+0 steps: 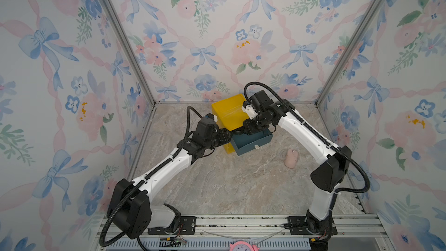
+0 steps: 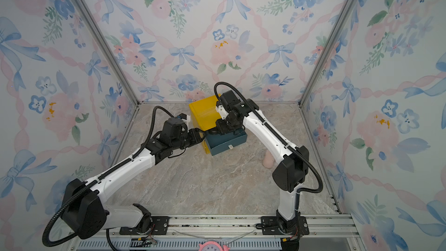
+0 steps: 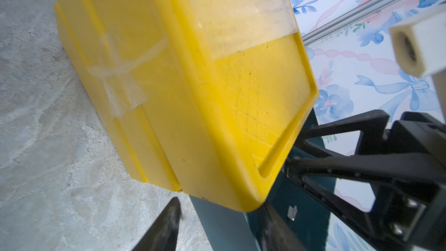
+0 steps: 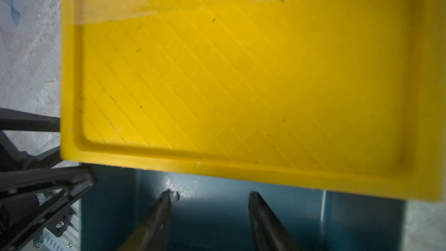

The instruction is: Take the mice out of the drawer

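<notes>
A yellow drawer unit (image 1: 228,107) stands at the middle back, its blue-grey drawer (image 1: 252,145) pulled out beneath. A pink mouse (image 1: 291,158) lies on the table right of the drawer. My left gripper is at the left front corner of the unit, fingers apart with nothing seen between them. My right gripper is over the drawer at the yellow unit's lower edge, fingers apart and empty. The part of the drawer seen in the right wrist view shows no mouse; the rest is hidden.
The marble table (image 1: 195,190) is clear in front and at the left. Floral walls (image 2: 371,41) enclose the back and sides. The two arms' heads are close together above the drawer.
</notes>
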